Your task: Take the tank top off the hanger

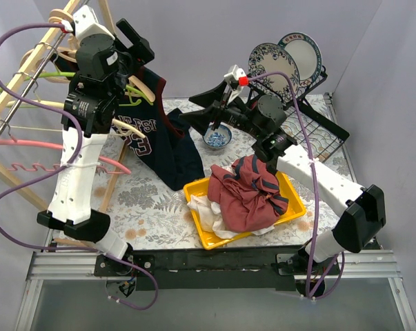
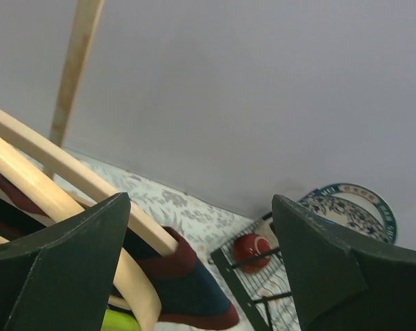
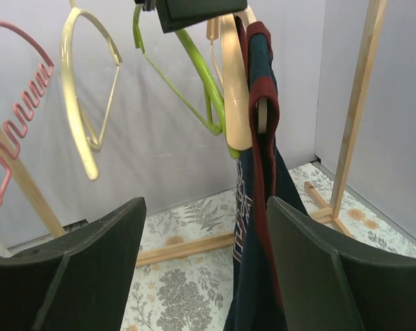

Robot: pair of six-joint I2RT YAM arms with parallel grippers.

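Note:
The navy tank top [image 1: 167, 152] with dark red trim hangs at the rack's right side. In the right wrist view, the tank top [image 3: 245, 276] drapes downward, and the tip of a wooden hanger [image 3: 262, 115] shows within its trimmed opening. My left gripper is open above the hanger ends, with part of the tank top [image 2: 197, 293] below; nothing is held. To the right of the garment, my right gripper [image 1: 194, 109] stands open and empty, apart from the cloth. The garment's far shoulder is hidden.
Green, yellow and pink hangers [image 1: 66, 146] crowd the rack at left. A yellow tray [image 1: 297, 200] with red cloth lies in front, a blue bowl [image 1: 216, 136] behind it. The dish rack [image 1: 318, 131] holds plates at right.

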